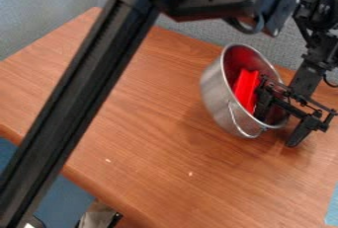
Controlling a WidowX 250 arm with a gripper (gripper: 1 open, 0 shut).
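Observation:
A steel pot (pixel 219 102) with a wire handle stands tilted on the wooden table (pixel 145 143), its opening toward the right. Inside it is a red object (pixel 246 86). My black gripper (pixel 283 112) reaches from the right into and against the pot's right side, overlapping the red object. Its fingertips are partly hidden in the dark interior, so what lies between them is unclear.
A large dark beam and mount cross the upper left of the view. The table's left and middle are clear. A grey felt wall runs behind, and a small metal item (pixel 95 216) sits at the bottom edge.

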